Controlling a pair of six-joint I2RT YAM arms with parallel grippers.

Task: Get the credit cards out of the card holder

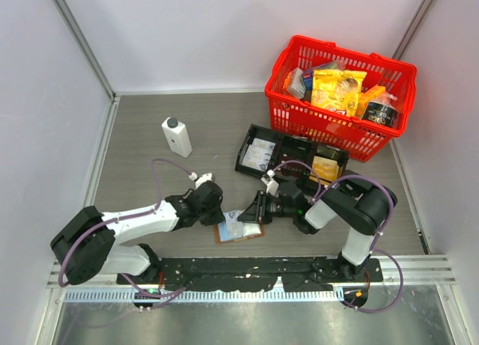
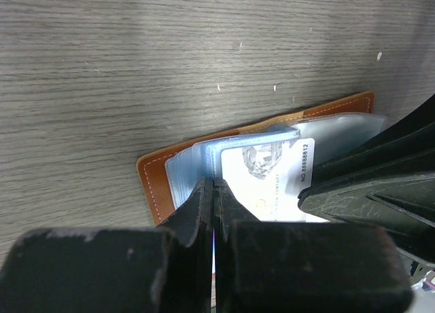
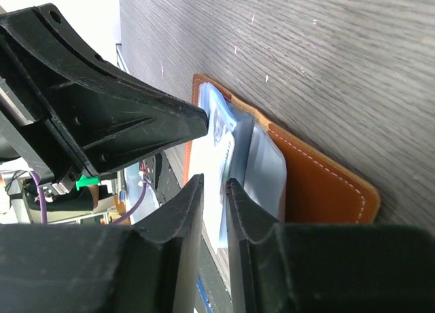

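A brown leather card holder (image 2: pixel 158 180) lies open on the wooden table, filled with pale blue and white cards (image 2: pixel 262 177) in clear sleeves. My left gripper is shut over the left part of the cards, with nothing visible between its fingers. In the right wrist view my right gripper is part open, its fingertips at the edge of the white and blue cards (image 3: pixel 217 136). The left gripper's black body reaches in from the upper left there, close to the cards.
A black organiser box (image 1: pixel 258 154) sits behind the right arm, a red basket (image 1: pixel 352 132) of snacks at the back right, and a white bottle (image 1: pixel 177 139) at back left. Table space around the bottle is clear.
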